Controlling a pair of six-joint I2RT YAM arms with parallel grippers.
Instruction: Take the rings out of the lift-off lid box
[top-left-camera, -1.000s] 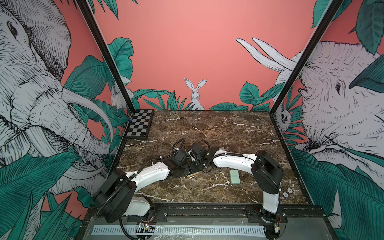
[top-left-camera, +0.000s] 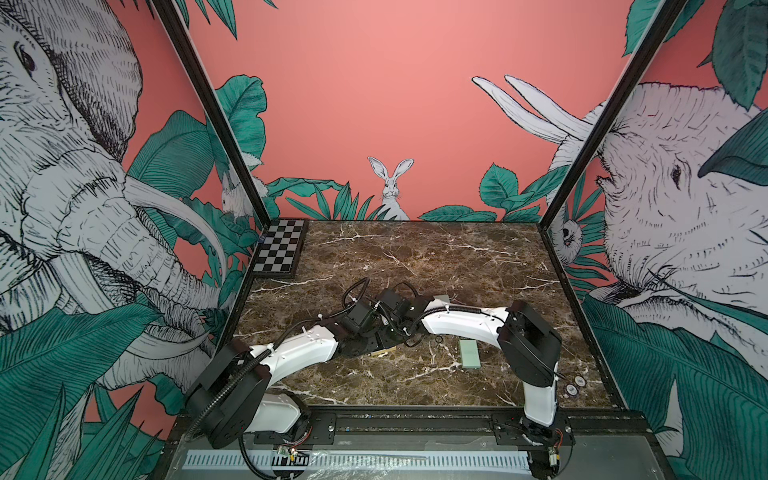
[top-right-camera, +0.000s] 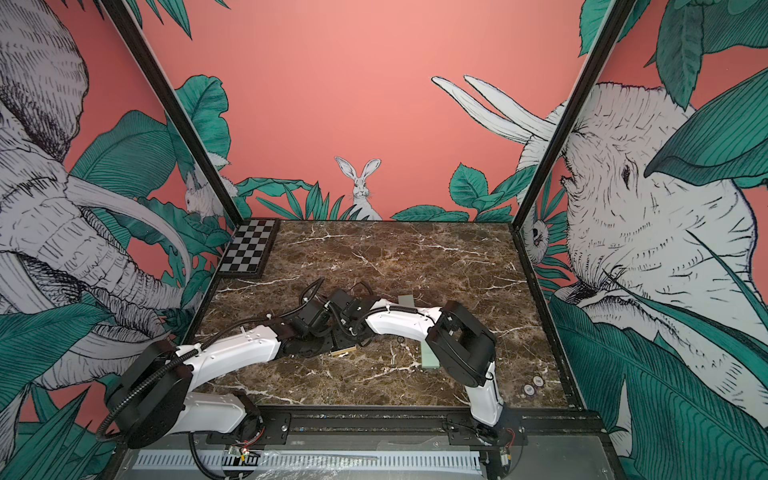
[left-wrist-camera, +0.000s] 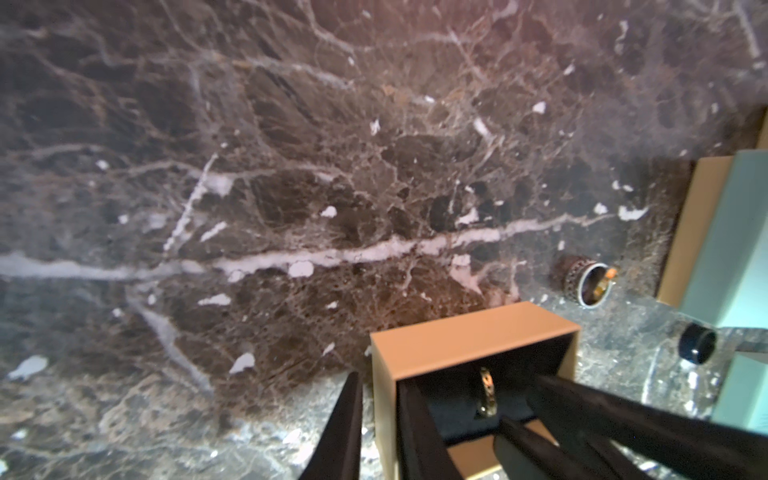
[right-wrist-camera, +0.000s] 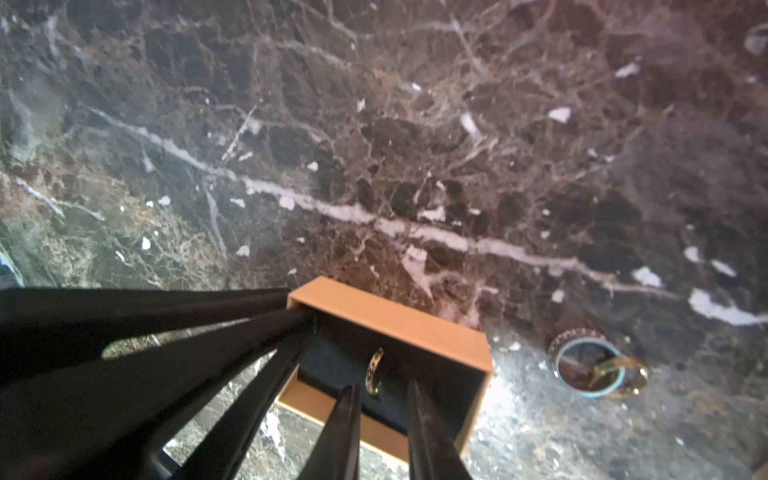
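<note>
In both wrist views a tan box base (left-wrist-camera: 472, 336) with a dark insert holds a gold ring (right-wrist-camera: 373, 372) standing in it. My left gripper is at the box's left end in its own view, its finger tips close on either side of that wall. My right gripper stands part open over the box, its fingers below the ring in its view, nothing visible between them. Outside the box lie a patterned ring (right-wrist-camera: 580, 368) and a gold ring (right-wrist-camera: 632, 380), overlapping. A dark ring (left-wrist-camera: 696, 344) lies farther right.
Mint-green and tan box pieces (left-wrist-camera: 728, 232) lie to the right, with another green piece (top-left-camera: 469, 353) nearer the front. A checkerboard (top-left-camera: 276, 246) is at the back left; two small round discs (top-left-camera: 576, 385) lie front right. The back of the table is clear except for the checkerboard.
My right arm has shifted slightly left over the last second, toward the box. The left arm looks unchanged.
</note>
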